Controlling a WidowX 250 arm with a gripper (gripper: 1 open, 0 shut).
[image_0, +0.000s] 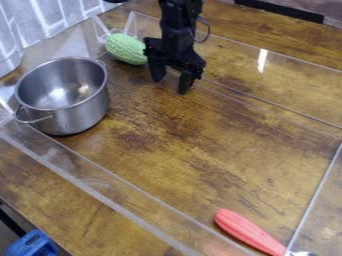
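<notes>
My black gripper hangs low over the back middle of the wooden table, beside a pale green, oblong, vegetable-like object. Its dark fingers are open, with nothing between them.
A large steel pot stands at the left. A red-handled utensil lies at the front right. A blue object is at the lower left corner. The middle of the wooden table is clear.
</notes>
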